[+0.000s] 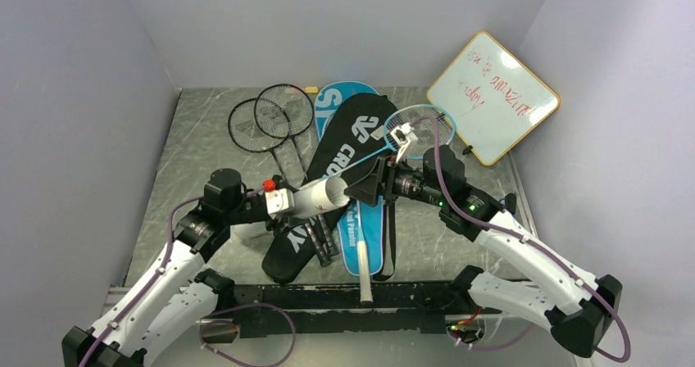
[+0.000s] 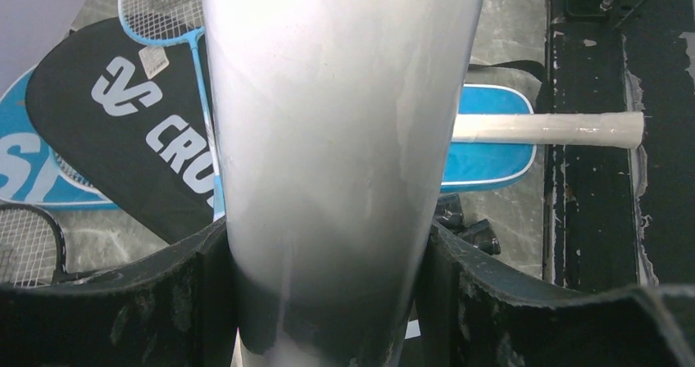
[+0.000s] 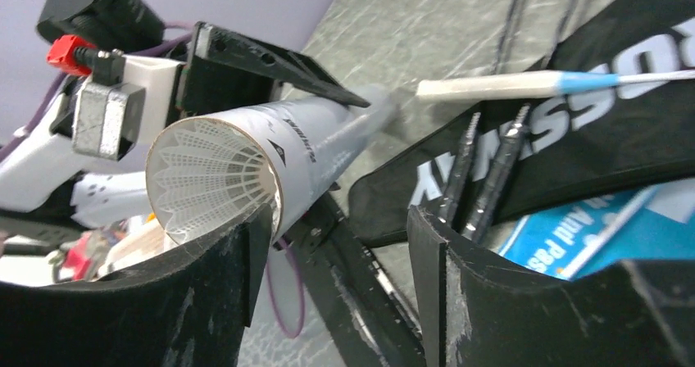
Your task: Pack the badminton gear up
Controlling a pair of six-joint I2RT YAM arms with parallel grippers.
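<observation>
A white shuttlecock tube [image 1: 315,197] [image 2: 340,138] [image 3: 303,142] is held raised above the bags, with my left gripper [image 1: 285,205] shut on it. Its open end, showing stacked white shuttlecocks, faces my right gripper [image 1: 357,188], whose fingers stand open just beside that end. Beneath lie a black racket bag [image 1: 348,121] [image 2: 123,129] and blue bags [image 1: 329,97] [image 2: 492,166]. A light blue racket [image 1: 418,121] lies across the black bag, its white handle [image 3: 483,87] visible from the right wrist. Two black rackets [image 1: 258,125] lie at the back left.
A whiteboard [image 1: 493,97] leans at the back right. A small yellow object [image 1: 311,89] sits by the back wall. Grey floor [image 1: 197,154] is clear at the left, and walls bound the space.
</observation>
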